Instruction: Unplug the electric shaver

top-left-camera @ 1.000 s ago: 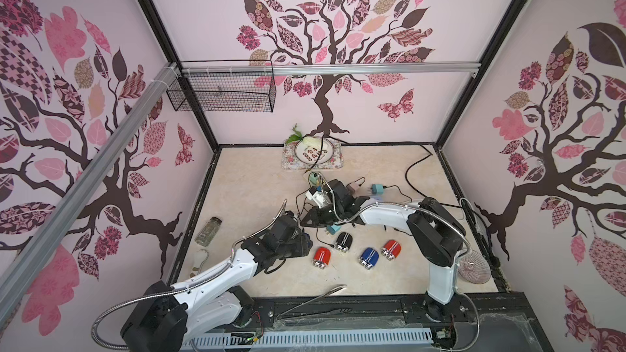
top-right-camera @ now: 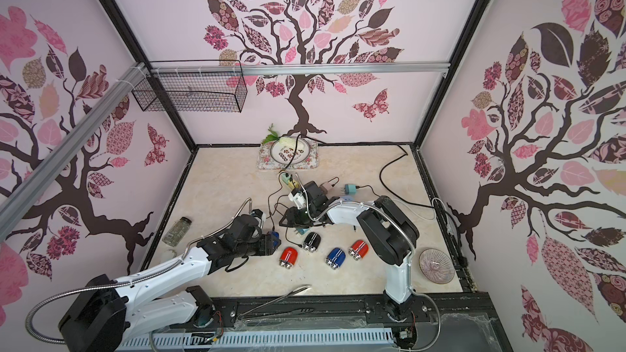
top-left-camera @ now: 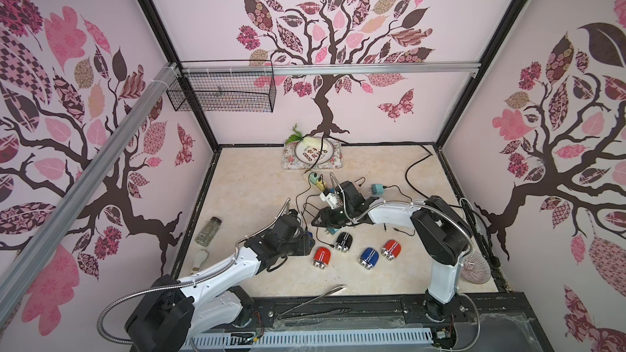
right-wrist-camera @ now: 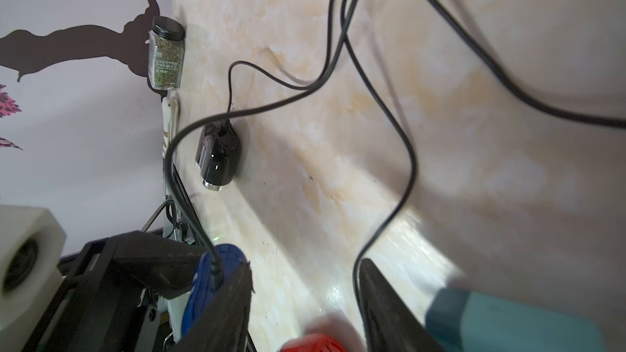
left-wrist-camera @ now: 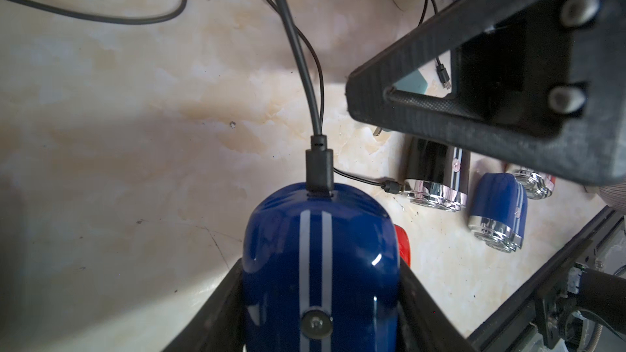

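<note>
A dark blue electric shaver point(left-wrist-camera: 319, 254) fills the bottom of the left wrist view, between the fingers of my left gripper point(top-left-camera: 304, 245); a black cable plug point(left-wrist-camera: 319, 169) sits in its top. The left fingers hold it. My right gripper stands open just above and to the right of the held shaver, over the tabletop, with a thin cable crossing behind its fingertips. The blue shaver shows partly at the lower left of the right wrist view.
Red point(top-left-camera: 320, 257) and black point(top-left-camera: 343, 242) shavers and another blue point(top-left-camera: 368, 257) one lie at the front centre. A jar point(top-left-camera: 208, 230) lies on its side at left, a plate point(top-left-camera: 300, 153) sits at the back, a bowl point(top-right-camera: 437, 265) at right. Cables and adapters clutter the centre.
My right gripper has shifted slightly right and toward the front in the top left view; my left arm has barely moved.
</note>
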